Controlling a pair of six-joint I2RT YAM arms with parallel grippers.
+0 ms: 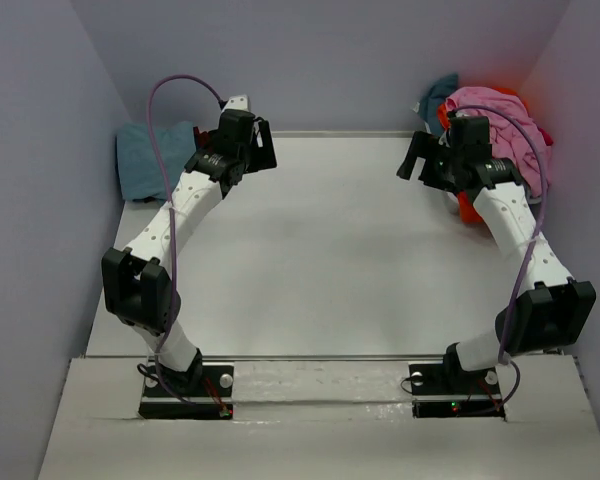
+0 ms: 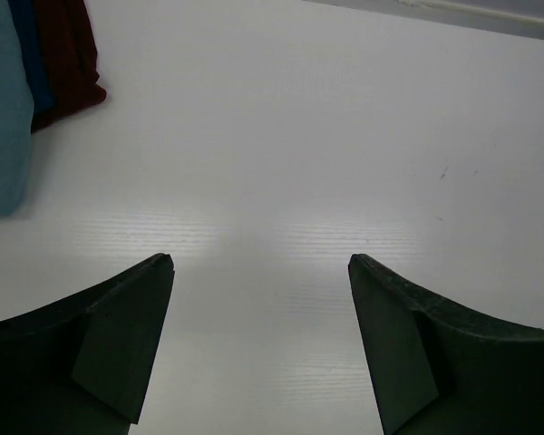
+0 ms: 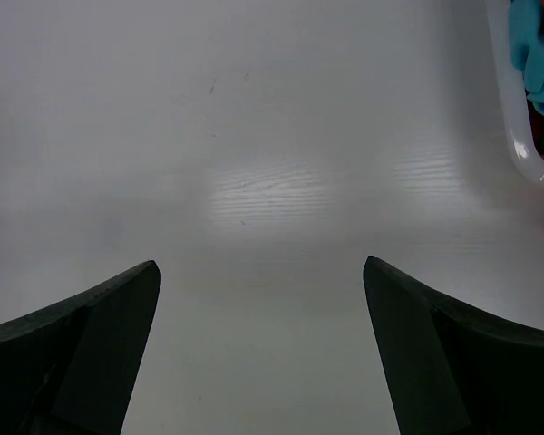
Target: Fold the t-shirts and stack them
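Note:
At the back left of the table lies a stack of folded shirts with a teal shirt (image 1: 150, 165) on top. Blue cloth (image 2: 30, 54) and dark red cloth (image 2: 68, 54) show beside the teal one in the left wrist view. Loose shirts, among them a pink shirt (image 1: 485, 125), are heaped in a white bin (image 3: 517, 127) at the back right; orange cloth (image 1: 468, 208) hangs out of it. My left gripper (image 1: 270, 145) is open over bare table, right of the stack. My right gripper (image 1: 417, 165), also open, hangs left of the bin. Both hold nothing.
The white table (image 1: 310, 250) is clear between the two arms. Grey walls close in the left, right and back sides. A raised metal rail (image 1: 345, 134) runs along the back edge.

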